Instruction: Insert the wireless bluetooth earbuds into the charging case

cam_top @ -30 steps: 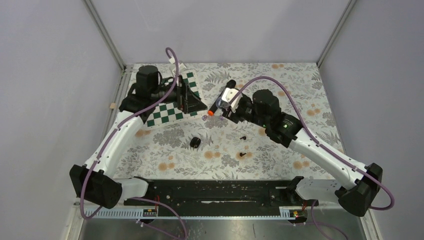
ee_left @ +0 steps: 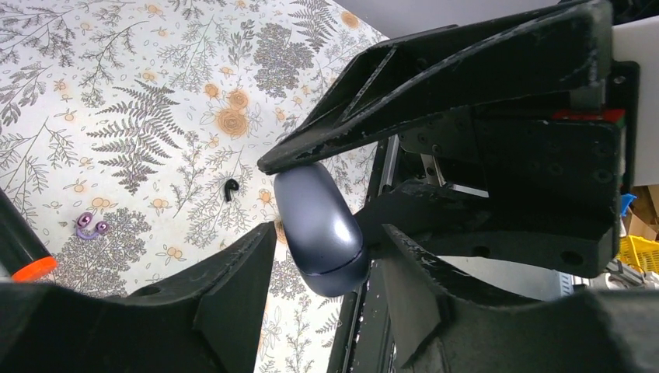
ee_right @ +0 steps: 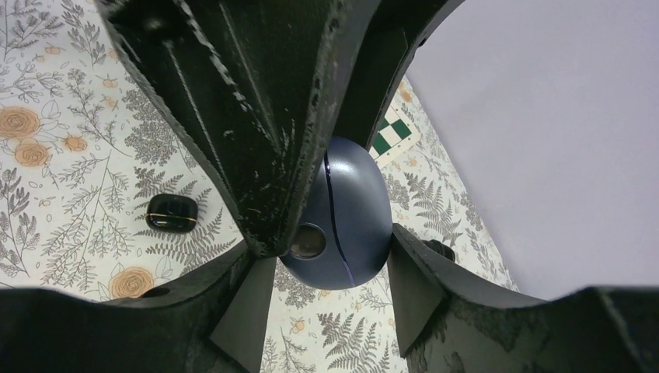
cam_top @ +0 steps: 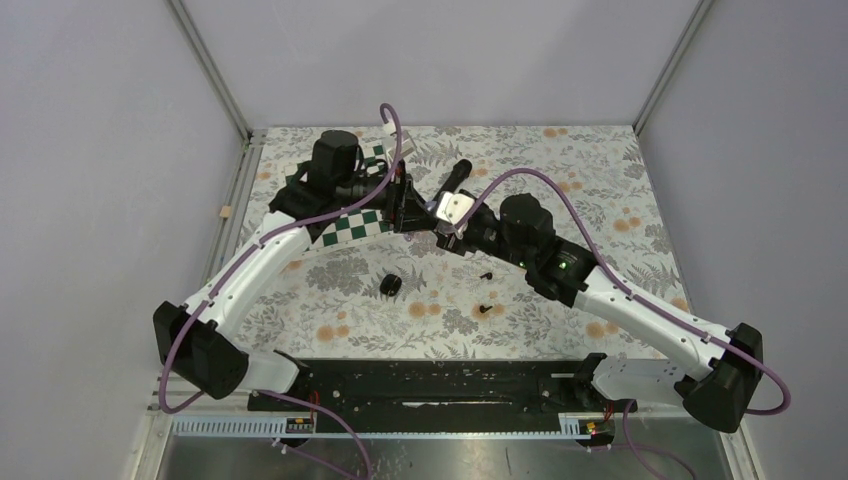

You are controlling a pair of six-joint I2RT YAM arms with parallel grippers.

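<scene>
The grey-blue charging case (ee_left: 319, 225) is up in the air where both grippers meet, near the middle in the top view. My right gripper (cam_top: 445, 225) has it between its fingertips, as the right wrist view (ee_right: 342, 217) also shows. My left gripper (cam_top: 420, 215) has reached it, with its fingertips (ee_left: 256, 256) at the case's sides, part open; whether they grip it is unclear. Small dark earbud-like pieces (ee_left: 231, 186) (cam_top: 485, 308) lie on the floral mat (cam_top: 600, 180).
A black box (ee_right: 171, 212) lies on the mat below. A checkered board (cam_top: 340, 230), a black cylinder with an orange end (ee_left: 23, 241) and small purple pieces (ee_left: 92, 225) lie nearby. The mat's right side is clear.
My left gripper has moved right to meet the case. My right gripper, with the case, has shifted slightly toward the front and left.
</scene>
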